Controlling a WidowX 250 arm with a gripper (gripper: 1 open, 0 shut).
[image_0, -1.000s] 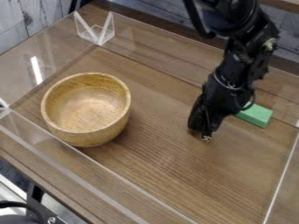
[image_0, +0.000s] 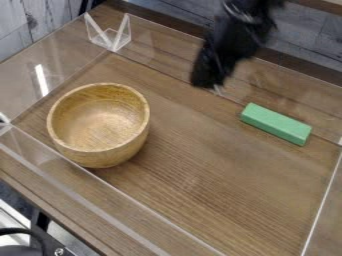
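My gripper (image_0: 207, 75) is a dark, motion-blurred shape in the upper middle, raised toward the back of the table; whether it is open or shut does not show. A wooden bowl (image_0: 99, 140) sits at the left. A green block (image_0: 275, 124) lies at the right, fully uncovered, below and to the right of the gripper.
The wooden tabletop (image_0: 201, 190) is clear across the middle and front. A small clear plastic object (image_0: 110, 32) stands at the back left. Dark cables are at the bottom left corner.
My arm and gripper have moved sharply up and back from the middle of the table, uncovering the green block. The bowl and block look unmoved.
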